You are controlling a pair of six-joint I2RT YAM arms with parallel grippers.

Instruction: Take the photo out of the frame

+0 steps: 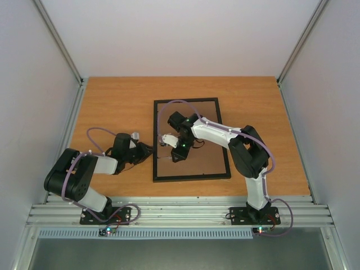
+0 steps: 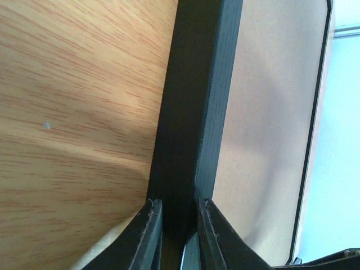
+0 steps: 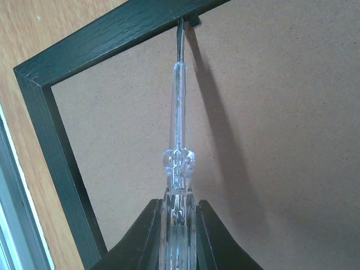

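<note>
The black photo frame [image 1: 191, 178] lies face down, its brown backing [image 1: 202, 161] showing. My left gripper is shut on the frame's left bar [image 2: 185, 101], outside left in the top view. My right gripper is shut on a clear-handled screwdriver [image 3: 178, 107]. The screwdriver's metal tip meets the inner edge of a frame bar in the right wrist view, beside a small dark tab [image 3: 194, 20]. The photo itself is not visible.
The wooden table [image 1: 270, 112] is clear behind the frame and to its right. Walls surround it at the back and both sides, with metal rails along the edges.
</note>
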